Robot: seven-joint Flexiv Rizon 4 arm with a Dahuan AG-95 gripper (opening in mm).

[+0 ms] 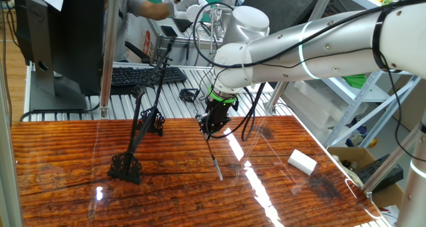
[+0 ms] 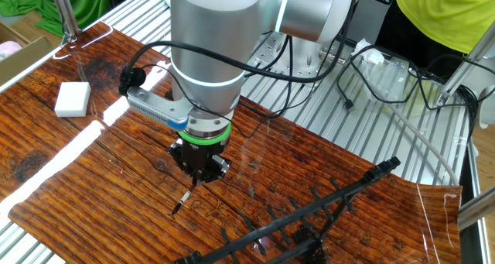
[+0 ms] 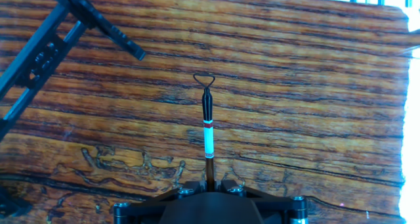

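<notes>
Gripped in my gripper is a thin stick-like tool [image 3: 209, 142]. Its shaft is brown near the fingers, then pale with a dark red band, then black, ending in a small wire loop. From the side, the tool [image 1: 216, 167] slants downward from the gripper [image 1: 210, 128] over the brown wooden tabletop [image 1: 180, 204]. I cannot tell whether its end touches the wood. A black rack [image 2: 302, 214] with prongs along its bar stands on the table; it shows in the upper left of the wrist view.
A white block [image 2: 73, 99] lies on the tabletop on the side away from the rack. A monitor [image 1: 53, 60] and a keyboard [image 1: 146, 76] are behind the wooden top. Loose cables hang around my wrist. The wood between tool and block is clear.
</notes>
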